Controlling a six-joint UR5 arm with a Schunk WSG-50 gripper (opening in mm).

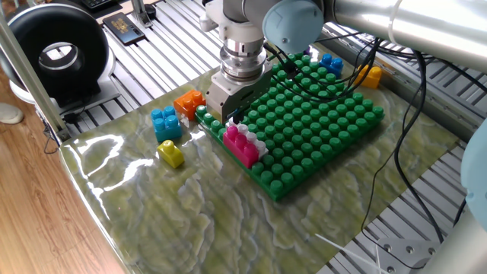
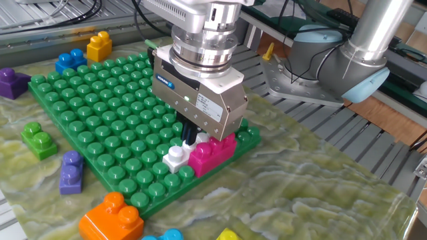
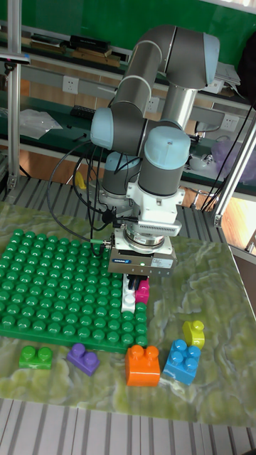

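A pink brick (image 2: 212, 157) sits at the edge of the green baseplate (image 1: 316, 156). Right beside it, on the baseplate's studs, is a white brick (image 2: 176, 159), partly covered by my fingers in exterior view 2. My gripper (image 2: 189, 143) points down over the white brick, its dark fingers close together and low at the brick's studs. In exterior view 3 the white brick (image 3: 129, 302) lies just below the fingers (image 3: 133, 282), with the pink brick (image 3: 143, 291) to its right. Whether the fingers pinch the white brick or merely touch it is hidden.
Loose bricks lie around the baseplate: orange (image 3: 142, 367), light blue (image 3: 182, 362), yellow (image 3: 194, 333), purple (image 3: 83, 359) and light green (image 3: 35, 357). Blue (image 2: 71, 61) and yellow-orange (image 2: 99, 47) bricks stand at another edge. The marbled mat (image 1: 198, 221) is clear in front.
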